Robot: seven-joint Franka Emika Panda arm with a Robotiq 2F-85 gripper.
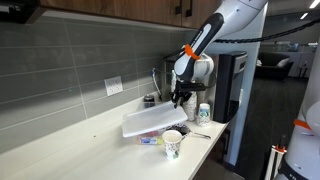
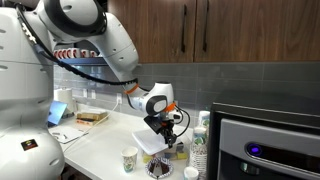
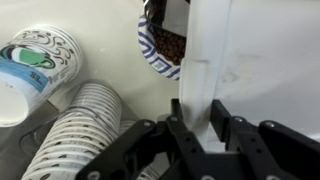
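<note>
A flat white lid (image 1: 152, 119) hangs tilted from my gripper (image 1: 179, 101), which is shut on one edge of it. In the wrist view that white edge (image 3: 199, 85) runs down between the dark fingers, and the pale panel spreads to the right. Exterior view 2 shows the lid (image 2: 149, 140) left of and below the arm's white wrist. Behind and under the lid, a clear container (image 1: 151, 138) shows only a small part with colored items; most of it is hidden.
A patterned cup (image 1: 172, 145) stands in front of the container. Beside it is a patterned bowl (image 3: 156, 50) of dark beans. Stacked cups (image 3: 85, 125) and a printed cup (image 3: 38, 65) are close to the gripper. The counter's left half (image 1: 85, 155) is clear.
</note>
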